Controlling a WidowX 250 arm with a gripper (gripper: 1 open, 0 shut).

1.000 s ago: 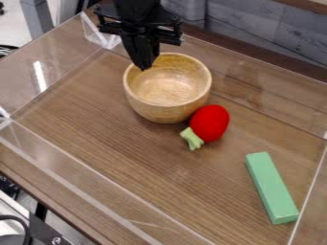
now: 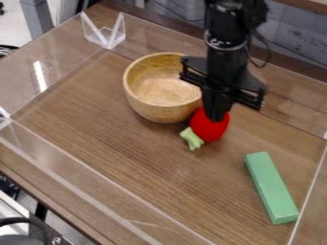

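Note:
My gripper [image 2: 220, 107] is directly over a red pepper-like object [image 2: 211, 125] with a pale green top, its lower end at the object. Whether the fingers are open or closed on it cannot be told. A round tan bowl [image 2: 145, 93] sits to the left, partly behind the arm. A green bar [image 2: 271, 187] lies at the right front.
The wooden table [image 2: 121, 182] is otherwise clear across its left and front. A clear plastic item [image 2: 105, 29] stands near the back left. Cables hang off the left edge, and a wall rises behind the back right.
My gripper has moved right and down from above the bowl to the red object. The bowl, red object and green bar look unmoved.

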